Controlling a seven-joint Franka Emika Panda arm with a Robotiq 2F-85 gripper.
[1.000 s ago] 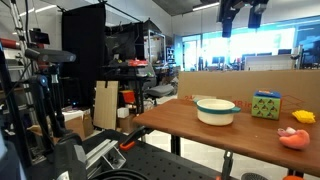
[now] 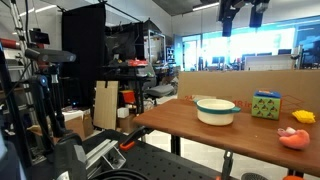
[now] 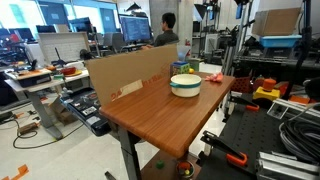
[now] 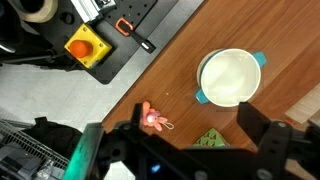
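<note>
My gripper point(image 2: 241, 22) hangs high above the table, its fingers wide apart with nothing between them. Below it on the wooden table point(image 3: 160, 114) stands a white pot point(image 4: 229, 76) with teal handles, and it looks empty from above. A green box-like object point(image 2: 266, 106) with a blue top sits to the right of the pot in exterior view 1. Nearer the table's front right in that view lies a pink toy point(image 2: 295, 138), seen with spread limbs in the wrist view. A small yellow item point(image 2: 303, 117) lies behind it.
An upright brown panel point(image 3: 125, 75) borders one long side of the table. Bare tabletop lies on the side of the pot away from the green object. In the wrist view, a yellow box with a red button point(image 4: 84, 47) rests on a dark surface off the table.
</note>
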